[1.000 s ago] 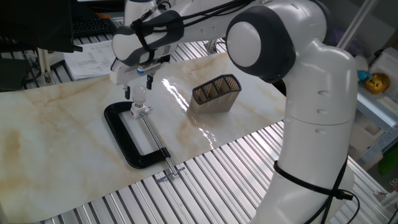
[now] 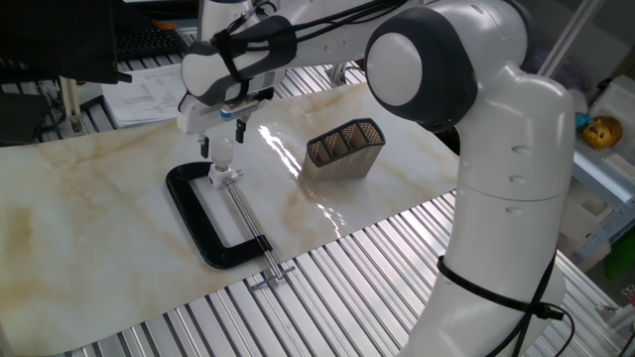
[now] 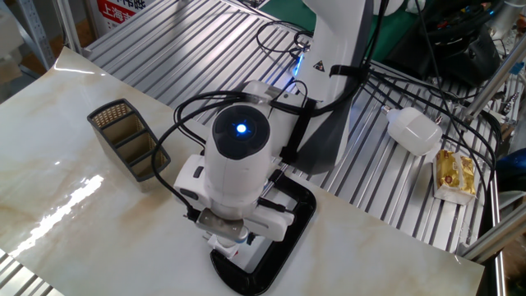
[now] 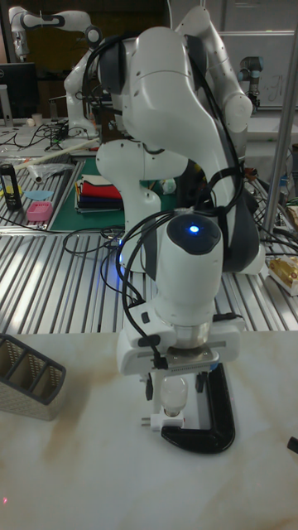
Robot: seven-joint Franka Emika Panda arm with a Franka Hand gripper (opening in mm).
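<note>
A clear-white light bulb (image 2: 223, 154) stands upright in a white socket (image 2: 219, 176) with plug pins, which show in the third view. The socket sits at one end of a black C-clamp (image 2: 190, 212), by the clamp's metal screw bar (image 2: 244, 214). Over the bulb hangs my gripper (image 2: 223, 141), pointing down and open. Its two dark fingers (image 2: 205, 148) are spread wide, one on each side of the bulb's top in the image. Contact with the glass cannot be made out. In the second view the arm's wrist hides the bulb.
A mesh organizer (image 2: 346, 159) with several compartments stands apart from the clamp on the marbled sheet (image 2: 89, 223). Slatted metal table (image 2: 327, 288) borders the sheet. A big white bulb (image 3: 413, 131) and a gold-topped box (image 3: 454, 175) lie near the arm's base.
Compared with one second ago, the arm and gripper have shifted very slightly to the right in the first view. The fingers remain apart; bulb, socket and clamp have stayed put.
</note>
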